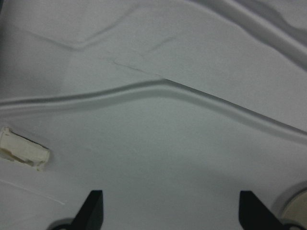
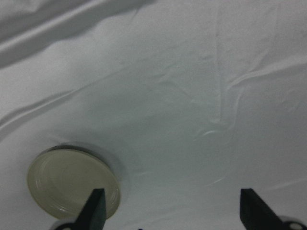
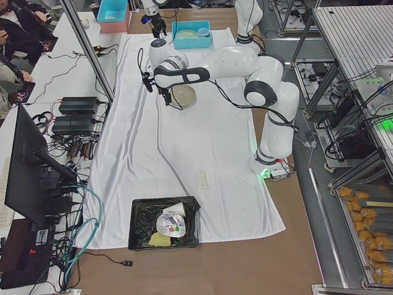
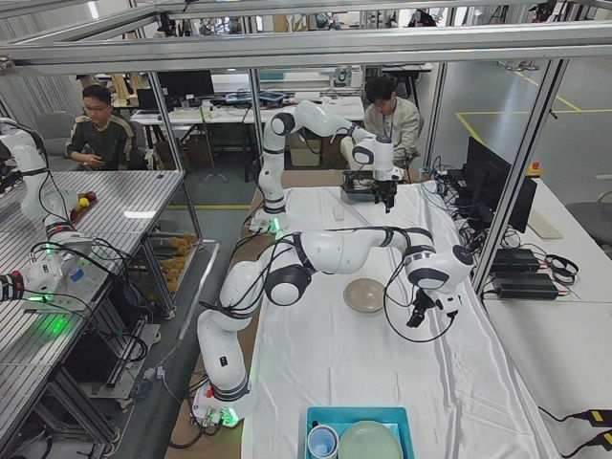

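Note:
A tan plate (image 3: 188, 99) (image 4: 365, 295) lies on the white cloth, partly under the near arm in the left view. My left gripper hangs over bare cloth, open and empty, with a small pale strip (image 1: 23, 147) to its left and a plate edge at lower right. My right gripper stands open with nothing between its fingers, and the plate (image 2: 72, 177) lies toward its left finger.
A blue bin (image 4: 400, 417) with a cup (image 4: 322, 442) and a green plate (image 4: 364, 442) stands at one cloth end. A black lined tray (image 3: 135, 224) holds foil and other items at the other. The middle cloth is mostly clear.

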